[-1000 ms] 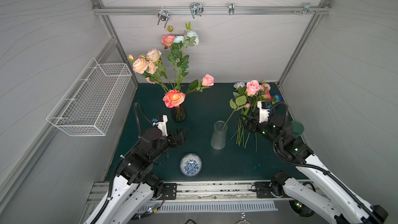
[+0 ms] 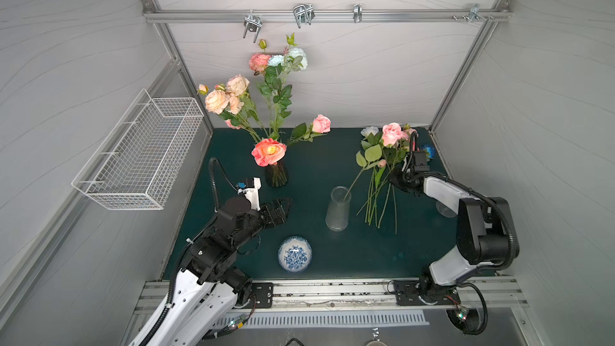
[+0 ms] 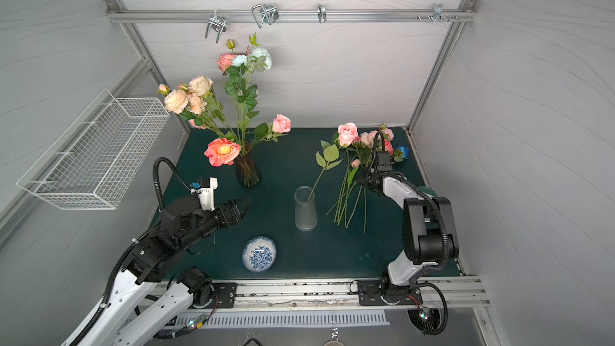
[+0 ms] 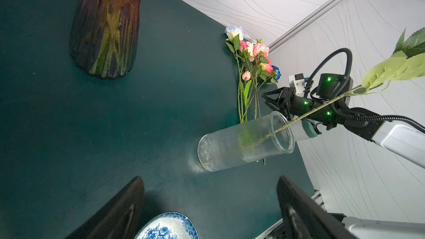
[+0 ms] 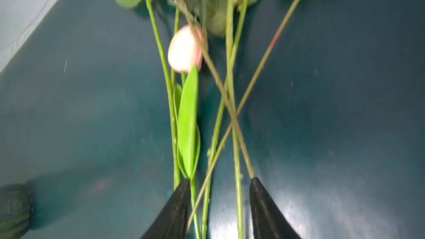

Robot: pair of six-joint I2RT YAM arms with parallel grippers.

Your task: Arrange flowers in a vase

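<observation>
A clear glass vase (image 2: 337,214) stands mid-table with one leafy stem (image 4: 313,111) leaning in it. To its right lies a pile of flowers, with a pink rose (image 2: 391,133) and a pale tulip (image 5: 183,48) among them. My right gripper is over the crossed stems, part open; whether any stem is between its fingers is unclear. My left gripper hangs open left of the clear vase, above the blue-and-white dish (image 2: 294,262), holding nothing.
A dark vase (image 2: 276,176) full of tall flowers stands at back left. A wire basket (image 2: 147,195) hangs on the left wall. A green object partly shows behind the right arm.
The right arm has swung about and moved over the flower pile, its body now upright beside the right wall. The left arm and flowers look unchanged.
</observation>
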